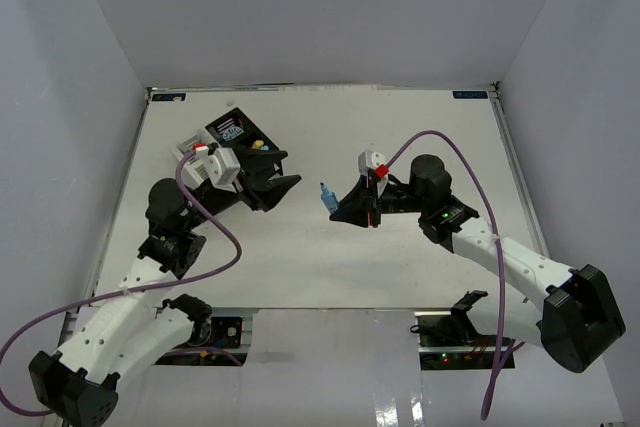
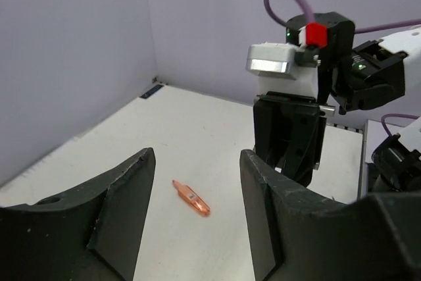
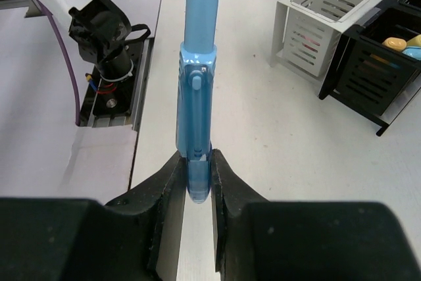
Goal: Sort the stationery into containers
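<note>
My right gripper (image 1: 350, 211) is shut on a blue marker-like item (image 3: 197, 97), held upright in the right wrist view near the middle of the table. My left gripper (image 1: 276, 179) stands open at the left, apart from the blue item, with nothing between its fingers. In the left wrist view an orange-and-white stationery item (image 2: 193, 199) appears beyond the open fingers. At the back left, a white container (image 3: 306, 44) and a black container (image 3: 368, 70) hold some yellow and blue pieces.
The white table (image 1: 370, 267) is clear at the front and back right. Grey walls (image 1: 320, 17) enclose it. My left arm partly covers the containers in the top view.
</note>
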